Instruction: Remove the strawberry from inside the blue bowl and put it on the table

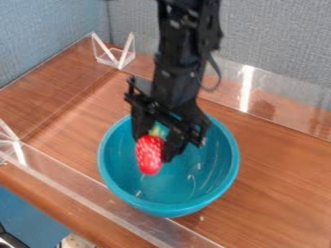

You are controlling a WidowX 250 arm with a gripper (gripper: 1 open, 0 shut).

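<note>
The red strawberry (150,155), its green top (157,130) upward, hangs over the blue bowl (196,200). My black gripper (165,134) is shut on its upper part, with the red lower end showing below the fingers. The strawberry overlaps the inside of the bowl in the camera view, so its exact height above the bottom is hard to judge. Dark fingers hide part of the bowl's back rim.
Bare wooden table (278,189) lies to the right of the bowl, and more (72,111) to the left. Low clear barriers (110,208) run along the front and back edges. A grey wall stands behind.
</note>
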